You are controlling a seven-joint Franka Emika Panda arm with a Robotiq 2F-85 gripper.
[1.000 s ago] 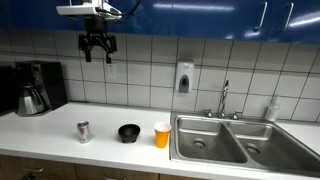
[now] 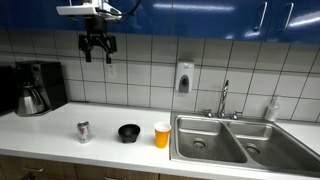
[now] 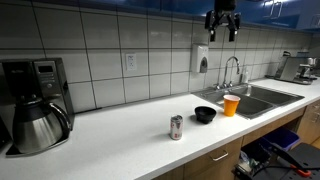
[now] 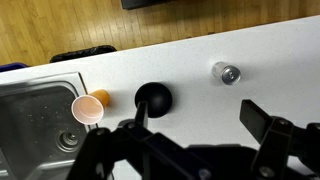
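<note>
High above the white counter hangs my gripper [image 2: 98,60], pointing down and well apart from everything on it. Its two fingers [image 4: 256,120] stand wide apart in the wrist view, with nothing between them. Below, a silver can [image 2: 84,132] stands upright on the counter. To its right in exterior view 1 is a black bowl [image 2: 129,133], and further right an orange cup [image 2: 162,135] near the sink's edge. From above, the bowl [image 4: 154,99] and the cup [image 4: 89,107] both look empty.
A double steel sink [image 2: 240,143] with a faucet [image 2: 223,99] lies right of the cup. At the left stands a coffee maker [image 3: 38,105]. Blue cabinets [image 2: 230,24] hang above the tiled wall. The counter [image 3: 120,133] between coffee maker and can is bare.
</note>
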